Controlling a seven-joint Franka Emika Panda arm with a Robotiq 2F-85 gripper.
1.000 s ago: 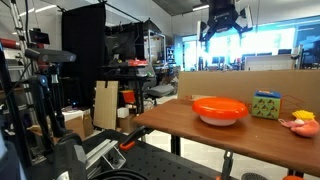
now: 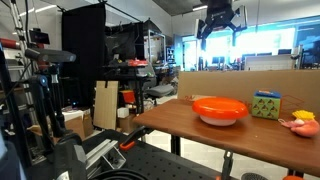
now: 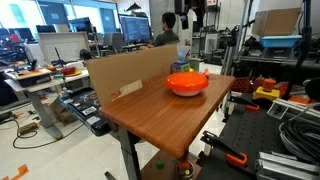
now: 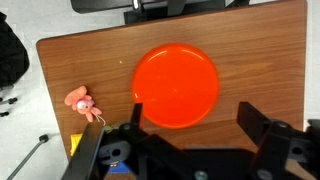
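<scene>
A round, shallow red-orange dish [image 2: 220, 104] rests on the wooden table, with a pale bowl-like base [image 2: 222, 121] showing beneath its rim. In the wrist view the dish [image 4: 176, 86] appears as a full red disc with nothing visible on it. High above the table hangs my gripper, its two dark fingers [image 4: 134, 138] spread wide apart and nothing between them. It touches neither the dish nor the table. A pink plush toy [image 4: 82, 102] lies left of the dish in the wrist view.
A green and blue box [image 2: 265, 104] stands behind the dish, and a yellow item [image 2: 306, 116] sits by the toy. A cardboard panel [image 3: 120, 80] borders the table's far side. Bare tabletop [image 3: 165, 120] lies at the near end.
The gripper and arm have shifted very slightly at the top of exterior view 1. The dish, box and toy stay where they were.
</scene>
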